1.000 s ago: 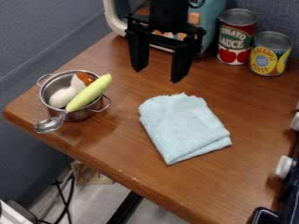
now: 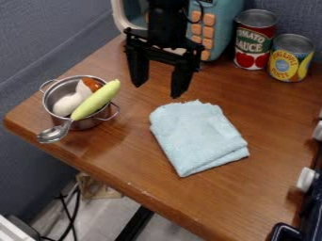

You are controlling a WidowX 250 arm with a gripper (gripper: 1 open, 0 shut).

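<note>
The black gripper (image 2: 158, 77) hangs open over the middle-back of the wooden table, its two fingers apart with nothing between them. Below and left of it a steel pot (image 2: 98, 118) holds a yellow corn-like cob (image 2: 98, 98), a pale bulb-like item (image 2: 72, 100) and an orange item (image 2: 90, 85). A silver spoon or ladle (image 2: 53, 134) rests against the pot's left side. A folded light-blue cloth (image 2: 199, 139) lies right of and below the gripper.
A tomato sauce can (image 2: 253, 42) and a yellow-labelled can (image 2: 289, 61) stand at the back right, beside a teal appliance (image 2: 217, 24). Dark equipment with white knobs (image 2: 306, 179) lines the right edge. The table's left edge drops to the floor.
The gripper has shifted slightly left over the last second, its fingers still apart. The objects on the table have not moved.
</note>
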